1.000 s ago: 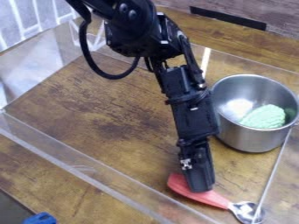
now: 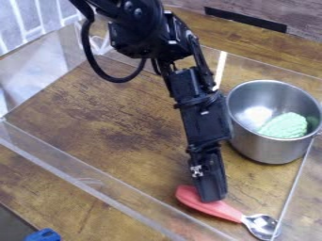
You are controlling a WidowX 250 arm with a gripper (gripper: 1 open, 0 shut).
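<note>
The black gripper (image 2: pixel 208 188) points down at the front of the wooden surface, its tips at the red handle of a spoon (image 2: pixel 221 211), whose metal head lies to the lower right. Whether the fingers are open or shut on the handle is hidden from this angle.
A steel pot (image 2: pixel 265 146) with a pale green item (image 2: pixel 284 125) inside stands right of the arm. A clear barrier edge runs along the front and right. A blue object (image 2: pixel 43 234) lies at the bottom left. The left of the wooden surface (image 2: pixel 101 132) is otherwise clear.
The gripper has shifted very slightly up and left, and the spoon's handle end has moved slightly left with it.
</note>
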